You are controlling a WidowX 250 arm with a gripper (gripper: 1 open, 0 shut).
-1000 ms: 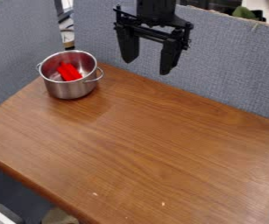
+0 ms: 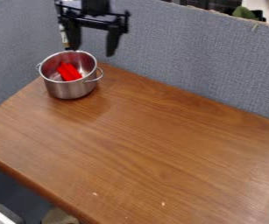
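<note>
A steel pot (image 2: 70, 86) with two side handles stands at the table's back left corner, with a red object (image 2: 68, 72) lying inside it. My black gripper (image 2: 91, 39) hangs open above and just behind the pot, near the top of the view, its two fingers spread with nothing seen between them. Its outline is somewhat blurred.
The wooden table (image 2: 160, 157) is bare apart from the pot, with free room across the middle and right. Grey padded walls (image 2: 207, 61) border the back and left. The table's near left edge drops to a darker floor.
My gripper has moved left and up, from over the middle of the back wall to above the pot. It looks open throughout. The pot and red object have not visibly moved.
</note>
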